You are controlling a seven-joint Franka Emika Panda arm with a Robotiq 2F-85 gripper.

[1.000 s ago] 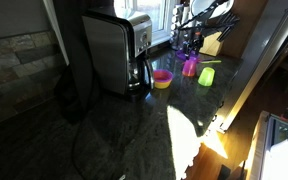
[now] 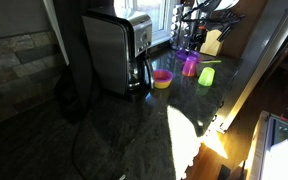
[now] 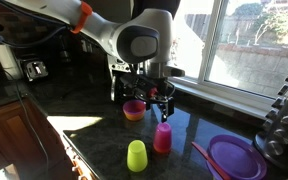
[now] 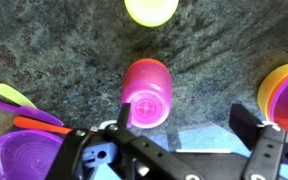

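A pink cup [image 4: 147, 93] stands on the dark counter, below and between the spread fingers in the wrist view, closer to the left one. My gripper [image 3: 156, 94] is open above the counter, with nothing held. Beside the pink cup stands a yellow-green cup [image 3: 137, 156], cut off at the top edge of the wrist view. Nested bowls, orange-yellow outside and pink inside [image 4: 286, 98], sit to the right in that view. In exterior view 1 the pink cup [image 2: 190, 66] and yellow-green cup [image 2: 206, 76] are close together; the fingertips are too small there to judge.
A purple plate [image 3: 234, 158] with utensils lies near the window. A coffee maker [image 2: 122, 52] stands behind the bowls, and a metal rack [image 3: 284, 118] is at the right in exterior view 2. The near counter is clear in exterior view 1.
At the upper right of exterior view 1 the arm has shifted a little. Both cups and the bowls keep their places.
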